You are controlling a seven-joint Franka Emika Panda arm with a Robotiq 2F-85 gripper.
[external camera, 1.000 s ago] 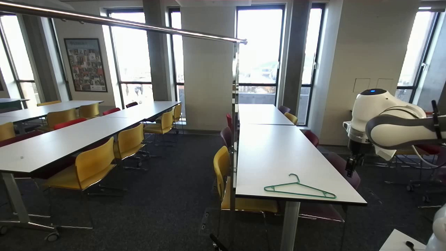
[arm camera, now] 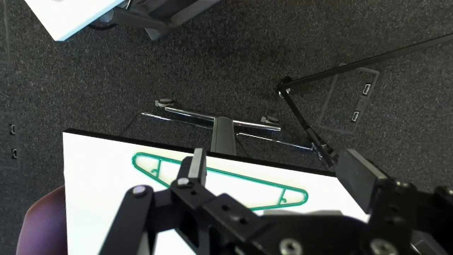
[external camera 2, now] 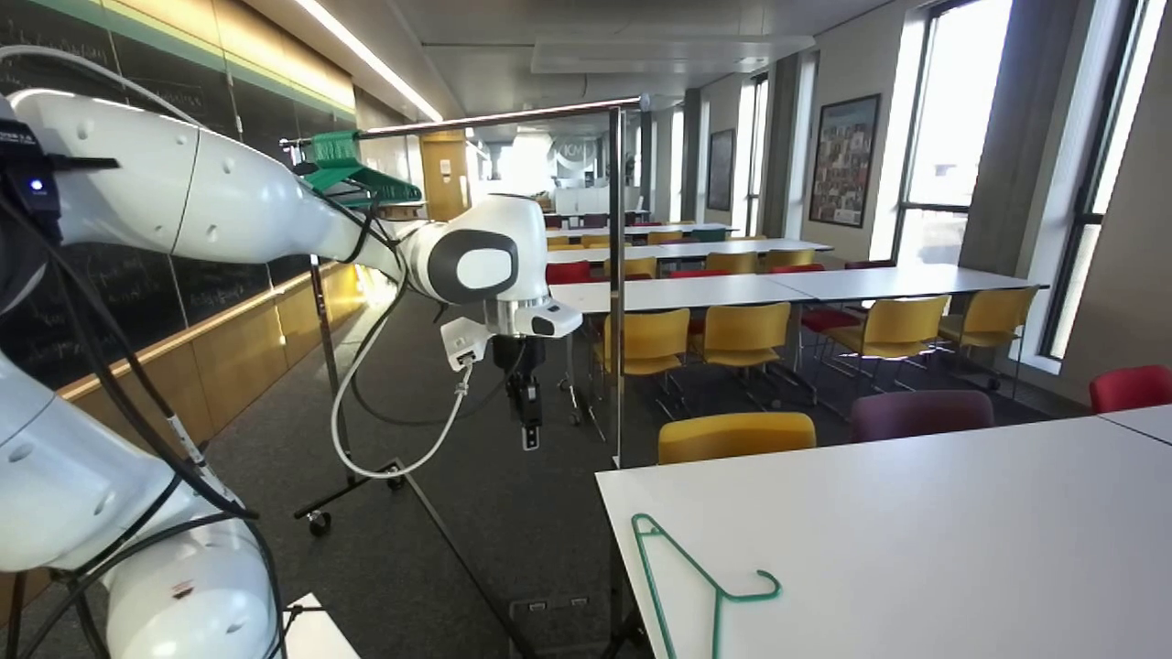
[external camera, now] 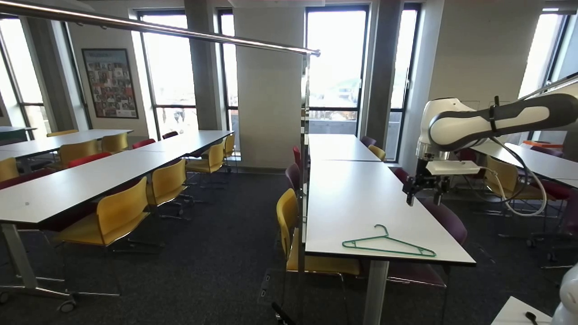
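Note:
A green hanger (external camera: pixel 388 245) lies flat near the front edge of the white table (external camera: pixel 347 189), its hook pointing away from that edge. My gripper (external camera: pixel 426 201) points down, above the table's level and apart from the hanger. Wide space shows between its two fingers in the wrist view, with nothing held, so it stands open. Seen from the wrist, the hanger (arm camera: pixel 246 176) lies below the gripper, which hides its hook and part of its frame. In the second exterior view the hanger (external camera 2: pixel 681 571) is cut off by the bottom of the picture.
A metal rack post (external camera: pixel 304 151) rises beside the table's left side, carrying a long rail (external camera: pixel 216 38). Several green hangers (external camera 2: pixel 346 176) hang at the rail's far end. Chairs (external camera: pixel 290 216) stand around the table. The tabletop around the hanger is bare.
In the first exterior view the arm has moved left and up, and the gripper has turned so both fingers show apart. The hanger has not moved.

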